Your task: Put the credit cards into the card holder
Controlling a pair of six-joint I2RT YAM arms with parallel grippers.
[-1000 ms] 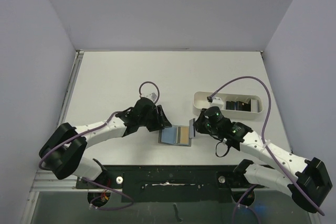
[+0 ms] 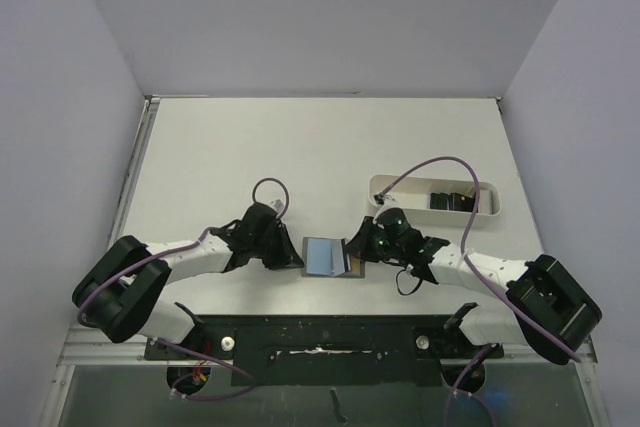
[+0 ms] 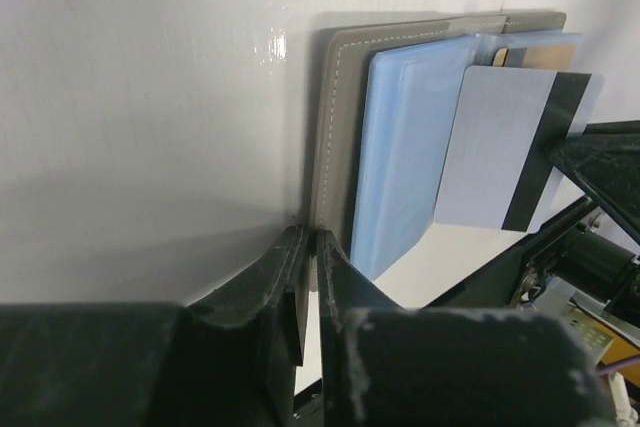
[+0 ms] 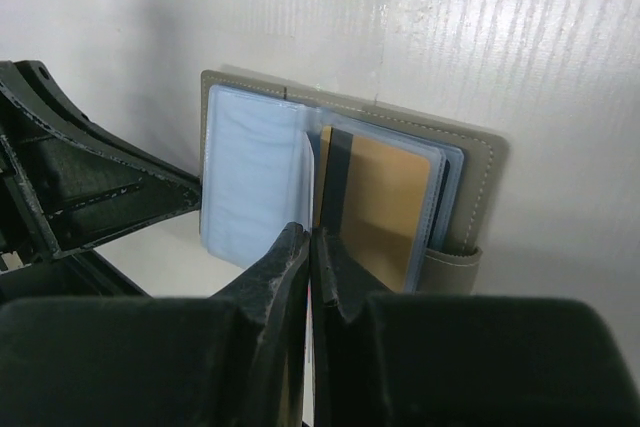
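Observation:
The open grey card holder [image 2: 333, 259] lies on the table, with blue sleeves [image 3: 400, 147] and a tan card [image 4: 380, 207] in it. My right gripper is shut on a white card [image 3: 490, 137] with a black stripe, held edge-on over the holder beside the tan card. My left gripper is at the holder's outer edge, its fingertips nearly together; whether the edge is between them is unclear.
A white box [image 2: 400, 189] with dark cards inside stands at the back right. The table's left and rear areas are otherwise clear.
My right gripper has moved left with the card, over the holder. My left gripper has moved down and slightly left, to the holder's edge.

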